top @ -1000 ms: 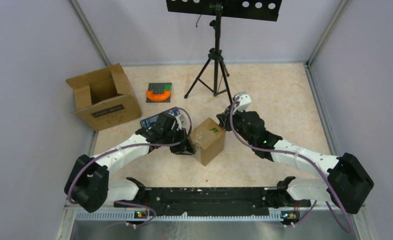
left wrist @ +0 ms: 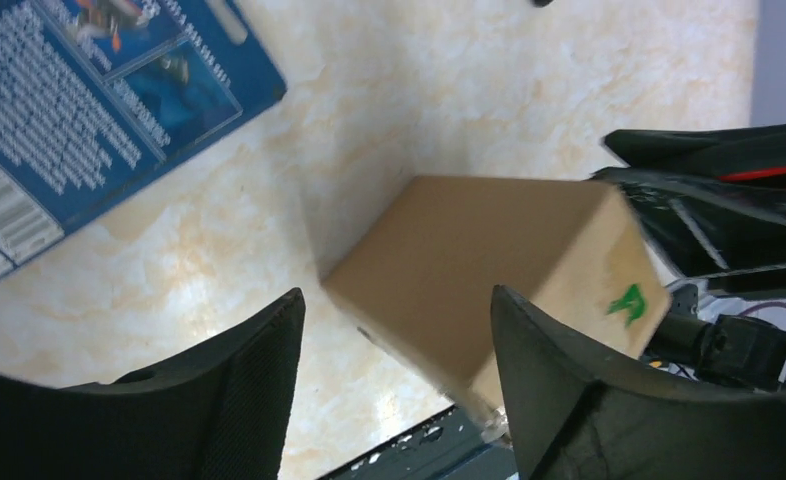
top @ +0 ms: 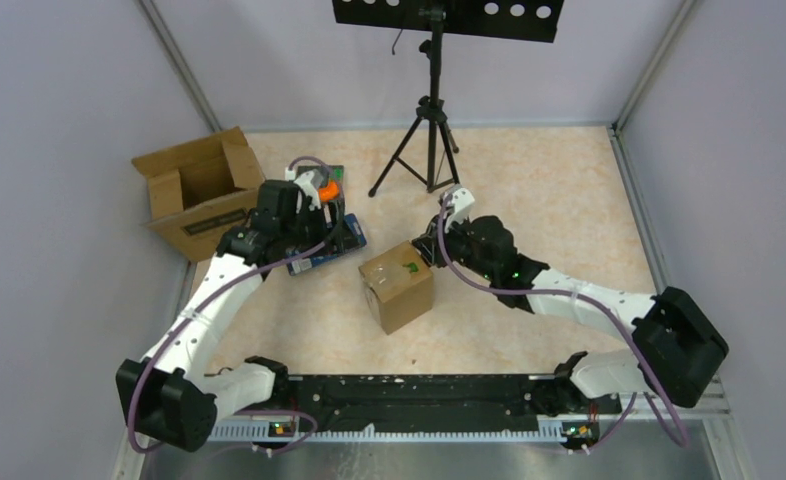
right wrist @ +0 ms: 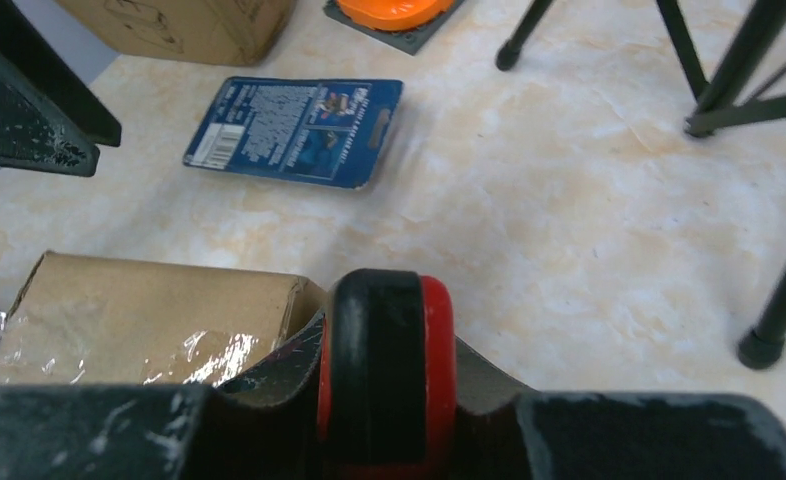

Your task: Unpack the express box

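A closed brown cardboard box (top: pixel 399 290) stands mid-table, with clear tape and a green mark on its top. My left gripper (top: pixel 347 240) is up and left of it, apart from the box; in the left wrist view its fingers (left wrist: pixel 259 370) are spread with nothing between them, the box (left wrist: pixel 459 240) lying beyond. At the box's upper right corner is my right gripper (top: pixel 429 252), shut on a black-and-red tool (right wrist: pixel 381 370). In the right wrist view the taped box (right wrist: pixel 159 310) appears just left of that tool. Whether the tool touches the box I cannot tell.
An open empty carton (top: pixel 214 225) sits at the back left. A blue printed card (top: pixel 309 263) lies below the left arm, near an orange piece (right wrist: pixel 389 10) on a grey plate. The black stand's (top: pixel 434 140) tripod legs rise behind. The right side is clear.
My left gripper has backed off from the box, up and to the left. The box has shifted a little left, and my right gripper has moved left and slightly down with it.
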